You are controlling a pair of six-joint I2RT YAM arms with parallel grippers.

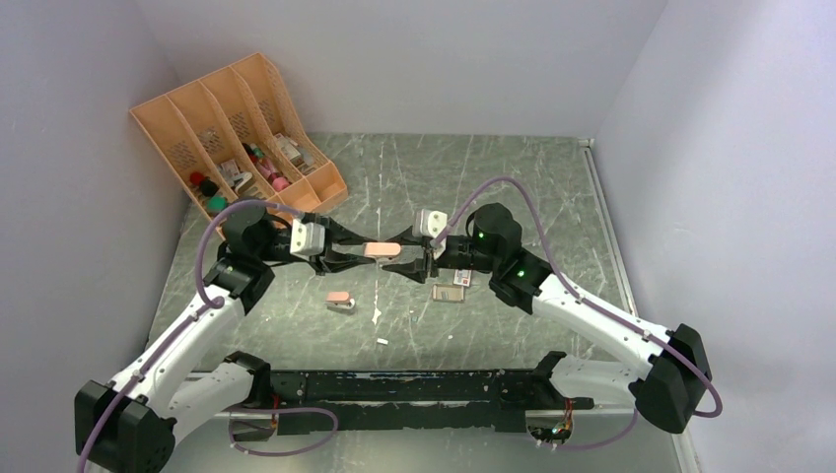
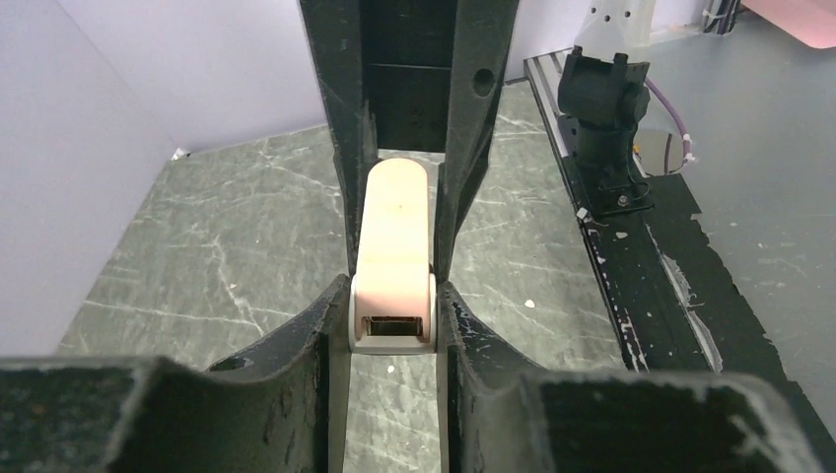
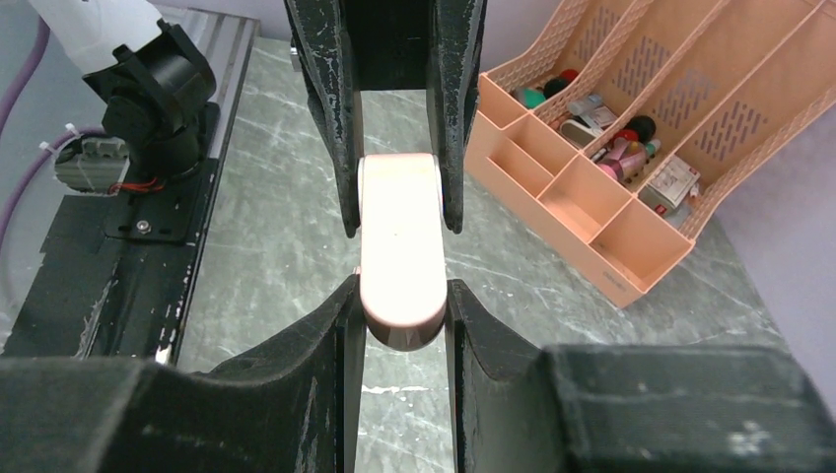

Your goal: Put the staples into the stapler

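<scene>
A pink stapler [image 1: 383, 250] is held in the air between both arms. My left gripper [image 1: 371, 251] is shut on it; in the left wrist view its fingers [image 2: 449, 330] press both sides of the stapler's end, where a dark slot faces the camera. My right gripper [image 1: 397, 252] is part open around the opposite end. In the right wrist view, no gaps show between its fingers and the stapler. A second, smaller pink-topped stapler [image 1: 339, 301] rests on the table below. No loose staples can be made out.
A tan flat box [image 1: 448, 294] and a small white-and-red packet [image 1: 462, 278] lie under the right arm. An orange organizer [image 1: 323, 184] with assorted items stands back left. White scraps [image 1: 382, 341] lie near the front; the back right table is clear.
</scene>
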